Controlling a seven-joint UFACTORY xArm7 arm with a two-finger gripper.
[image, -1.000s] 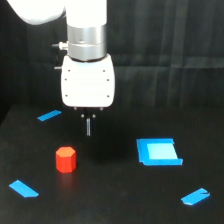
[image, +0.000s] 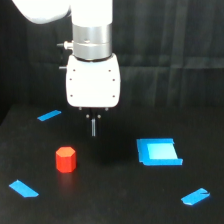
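Observation:
The white arm with its gripper (image: 93, 125) hangs in the upper middle of the camera view; its thin fingers point down above the black table, and their opening is too small to tell. A red hexagonal block (image: 65, 159) stands to the lower left of the fingertips. A blue-bordered light square (image: 160, 151) lies to the right of the gripper.
Strips of blue tape lie on the table (image: 115, 195) at the upper left (image: 49, 115), lower left (image: 24, 189) and lower right (image: 195, 197). A dark curtain hangs behind. The front middle is clear.
The arm has shifted slightly to the right. The red block and the blue square have not visibly moved.

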